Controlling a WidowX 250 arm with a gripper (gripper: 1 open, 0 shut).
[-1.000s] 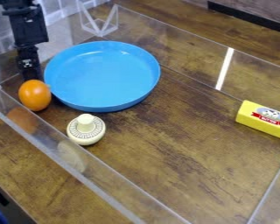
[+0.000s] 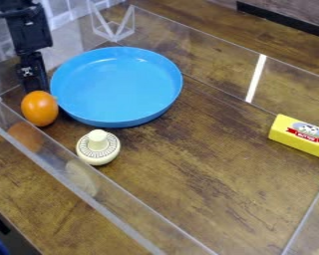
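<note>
My black gripper (image 2: 31,72) hangs at the upper left edge, just left of a blue plate (image 2: 117,86) and above an orange (image 2: 40,110), apart from it. It appears open; the space between its fingertips is dark and hard to make out. A white mushroom-like object (image 2: 99,148) sits below the plate. A yellow box (image 2: 299,135) with a red label lies at the right.
The wooden table (image 2: 202,179) has broad free room at the centre and lower right. Clear walls or strips run along its left side and top.
My gripper has shifted slightly at the upper left edge. The plate, orange, white object and box have stayed in place.
</note>
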